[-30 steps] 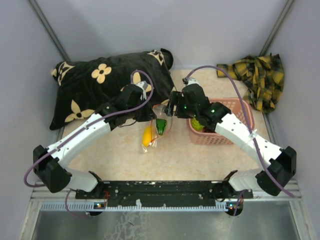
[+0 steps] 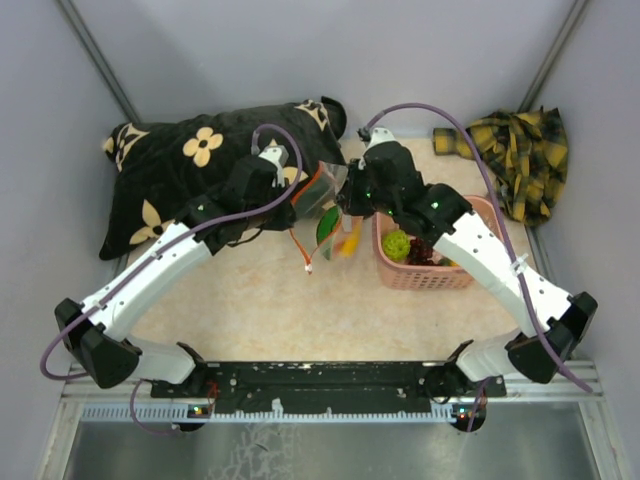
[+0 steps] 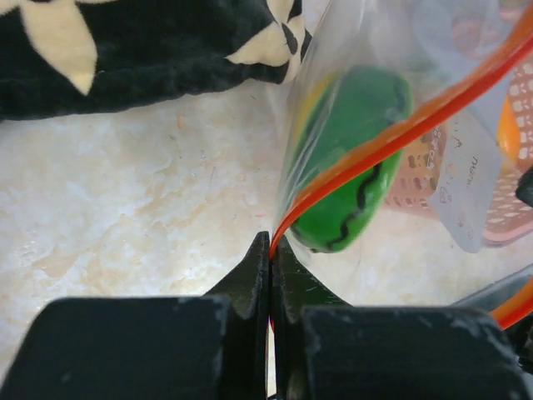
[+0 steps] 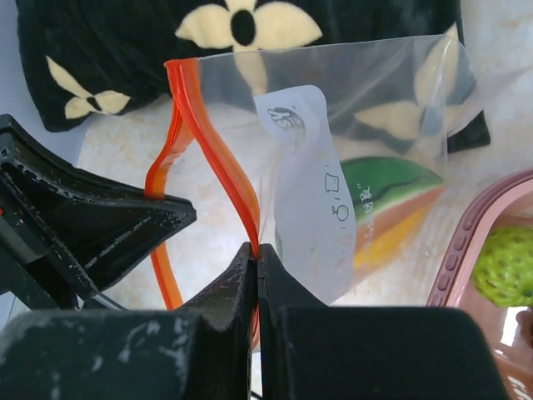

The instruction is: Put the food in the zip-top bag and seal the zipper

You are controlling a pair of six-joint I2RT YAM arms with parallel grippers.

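The clear zip top bag [image 2: 318,195] with an orange zipper edge hangs between my two arms, its mouth spread apart. My left gripper is shut on one side of the orange edge. Opposite it, my right gripper pinches the other side, close to the white label [image 4: 308,183]. Inside the bag are a green food piece with dark stripes [image 3: 354,212], like a watermelon, and a yellow one [image 2: 350,238] partly hidden behind it. Seen from the right wrist, the left gripper's dark fingers [image 4: 125,225] stand beside the zipper edge.
A pink basket [image 2: 430,277] with a green fruit [image 2: 396,245] and other food stands right of the bag, under the right arm. The black flowered cushion [image 2: 160,180] lies behind the left arm, a yellow plaid cloth [image 2: 520,160] at back right. The front table is clear.
The bag has risen and opened wider between the grippers. My right gripper, open one second ago, closed near the bag and moved up and back. The yellow piece shifted right, behind the green one.
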